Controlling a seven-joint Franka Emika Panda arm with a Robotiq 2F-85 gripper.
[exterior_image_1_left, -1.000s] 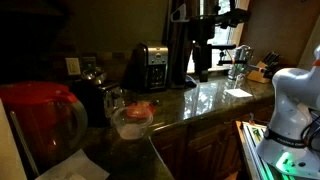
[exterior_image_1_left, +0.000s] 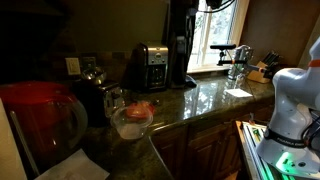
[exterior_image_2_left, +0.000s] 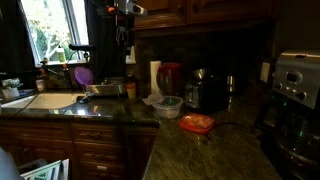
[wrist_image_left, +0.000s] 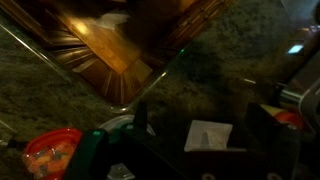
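My gripper (exterior_image_1_left: 184, 62) hangs high above the counter in exterior view 1, dark against the window side. In exterior view 2 the gripper (exterior_image_2_left: 123, 34) is at the top, near the window. Its dark fingers stand apart along the bottom of the wrist view, and I see nothing held between them. Below, a clear bowl (exterior_image_1_left: 131, 124) sits on the counter beside a red tray (exterior_image_1_left: 141, 109). From the wrist, the red tray (wrist_image_left: 48, 154) with orange contents lies at lower left, and the bowl (wrist_image_left: 124, 150) is partly hidden by a finger.
A silver toaster (exterior_image_1_left: 153, 70) stands against the back wall. One large red container (exterior_image_1_left: 43, 125) fills the left side. In exterior view 2, a coffee maker (exterior_image_2_left: 298, 84) stands at right and a sink (exterior_image_2_left: 104, 90) at left. The front counter has a white sheet of paper or cloth lying on it.
The arm has shifted and turned over the counter; its wide upper part no longer spreads as far right in exterior view 1. Bowl and tray have stayed put.
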